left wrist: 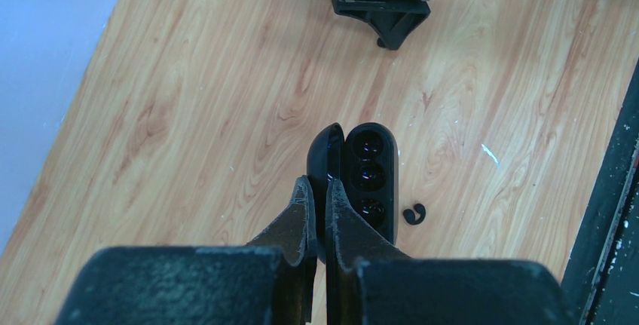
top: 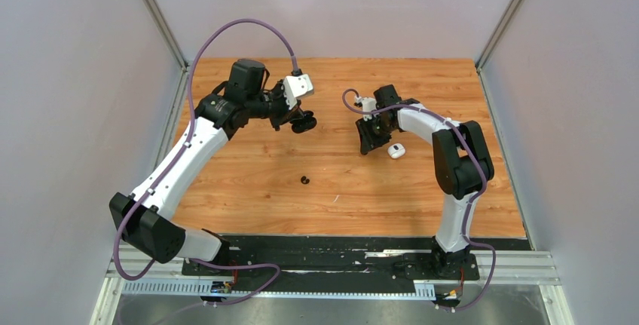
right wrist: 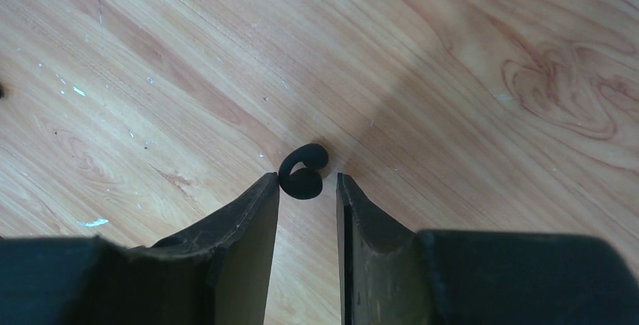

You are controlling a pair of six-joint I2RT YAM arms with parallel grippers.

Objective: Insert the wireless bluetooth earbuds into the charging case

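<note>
The black charging case (left wrist: 368,174), lid open and three round wells showing, is held up by my left gripper, shut on the lid edge. Below it on the table lies one black earbud (left wrist: 414,214), also small in the top view (top: 305,180). My right gripper is low over the table, open, with the other earbud (right wrist: 301,183) lying between and just beyond its fingertips; whether a finger touches it I cannot tell.
A small white object (top: 396,151) lies just right of my right gripper. The wooden table (top: 249,197) is mostly clear, bounded by pale walls and a dark front edge.
</note>
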